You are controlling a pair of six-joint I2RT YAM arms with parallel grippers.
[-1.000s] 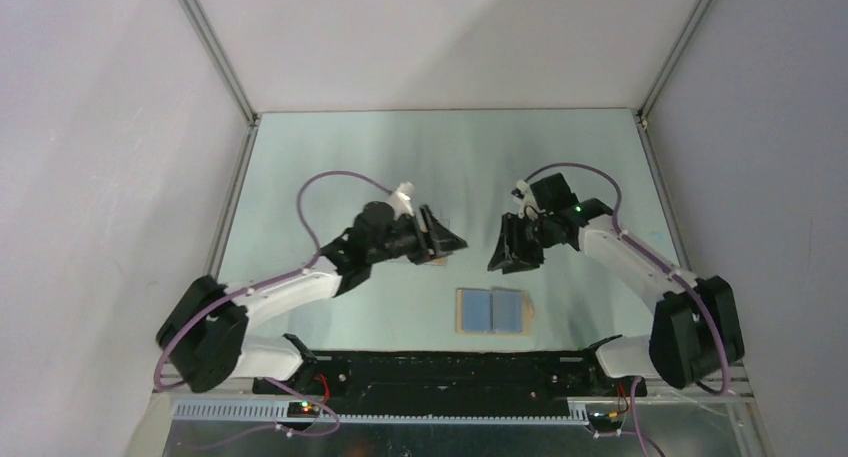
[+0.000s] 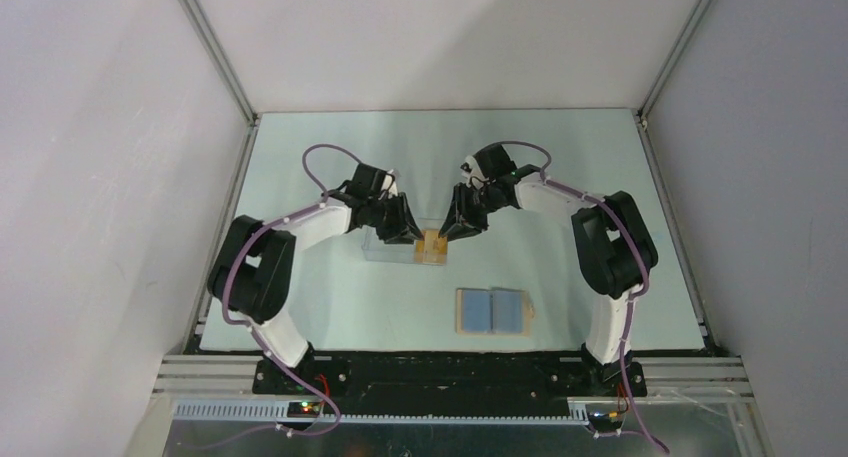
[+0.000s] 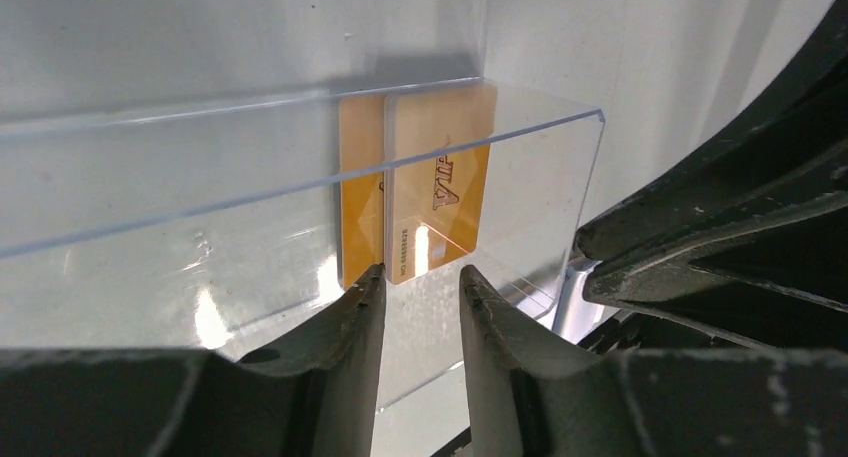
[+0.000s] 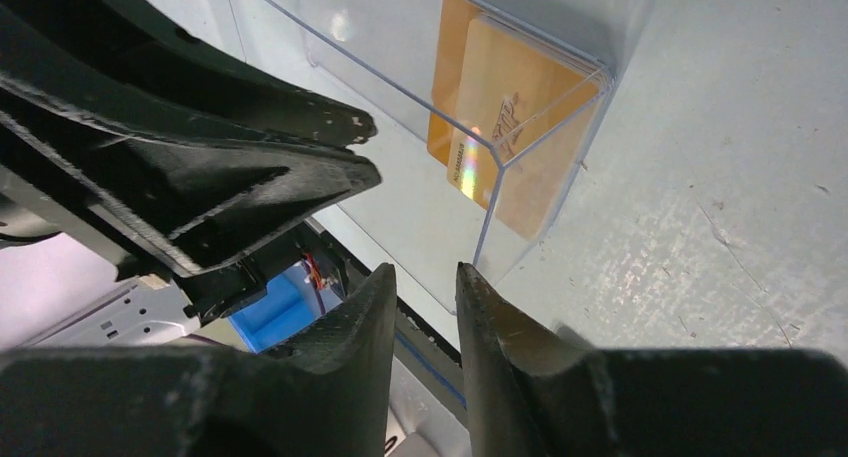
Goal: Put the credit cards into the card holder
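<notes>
A clear plastic card holder [image 2: 390,252] lies at the table's middle with orange cards [image 2: 432,247] in its right end; in the left wrist view they show as orange cards [image 3: 440,212] behind the clear wall, and in the right wrist view as cards [image 4: 500,117]. My left gripper is over the holder's back and middle part, fingertips slightly apart, nothing visible between them. My right gripper is at the holder's right end, fingertips part open with nothing visible between them. In the top view the two grippers face each other closely.
Blue cards on a tan backing [image 2: 477,310] lie at the front right of the table, apart from the holder. Open table surrounds the holder; walls [image 2: 730,227] bound the workspace on the sides and back.
Both arms have moved left and toward the back, the grippers coming down near the holder's right end. The holder and blue cards appear unmoved.
</notes>
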